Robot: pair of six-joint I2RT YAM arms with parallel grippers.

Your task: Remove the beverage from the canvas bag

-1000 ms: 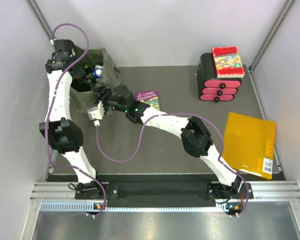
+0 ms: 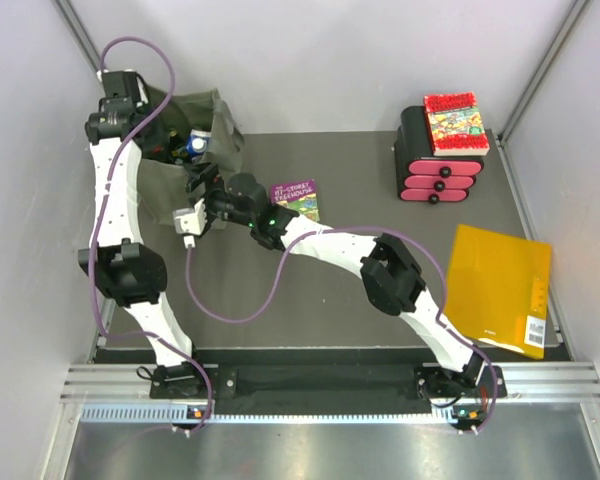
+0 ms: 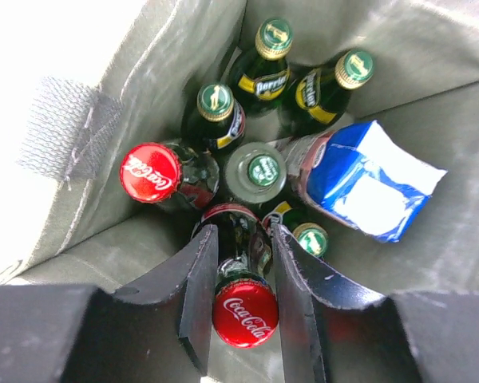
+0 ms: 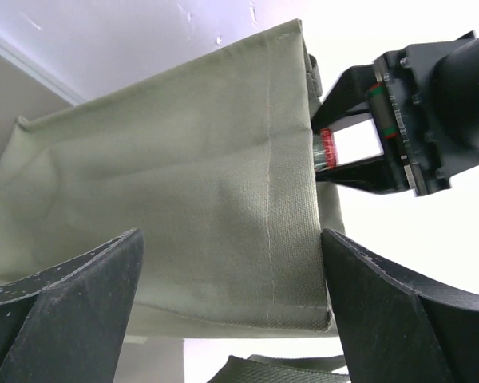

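Observation:
The canvas bag point(image 2: 220, 130) stands at the back left with several bottles inside. In the left wrist view my left gripper has its fingers on a Coca-Cola bottle point(image 3: 244, 311) among green-capped bottles point(image 3: 259, 80), a second red-capped bottle point(image 3: 150, 171) and a blue-and-white pack point(image 3: 367, 183); whether it grips firmly is unclear. My right gripper is at the bag's front edge, the grey-green canvas point(image 4: 184, 183) between its parted fingers; in that view the left gripper shows at upper right with a red band between its fingers.
A black-and-pink drawer box point(image 2: 438, 180) with a book on top stands at the back right. A yellow folder point(image 2: 495, 285) lies at the front right. A small book point(image 2: 300, 195) lies in the middle; the table's front centre is clear.
My left gripper has moved up in the top view, toward the back of the table. The right gripper has hardly shifted.

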